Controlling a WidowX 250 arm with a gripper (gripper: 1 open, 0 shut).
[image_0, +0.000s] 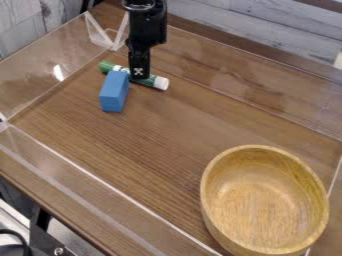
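My black gripper reaches down from the top centre, shut, its tips over the middle of a white-and-green tube lying aslant at the upper left of the table. I cannot tell whether it touches the tube. A blue box lies just in front of the tube's left part.
A large yellow bowl fills the front right. The wooden table is clear in the middle and at the upper right. A clear plastic brace stands at the back left, near the wall.
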